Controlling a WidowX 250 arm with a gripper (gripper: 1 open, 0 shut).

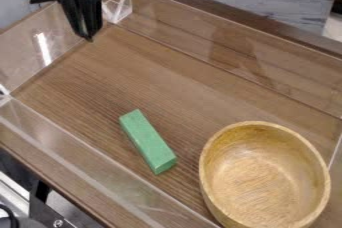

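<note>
My black gripper (86, 27) is high at the top left of the camera view, above the back left of the wooden surface, shut with nothing visible between its fingers. A green block (147, 139) lies on the wood at front centre, apart from the gripper, angled toward the front right. An empty pale yellow bowl (263, 137) stands to its right.
Clear edging (27, 52) runs along the left of the wooden surface (187, 52). A grey board (247, 2) lies beyond the back. The middle and back right of the surface are clear.
</note>
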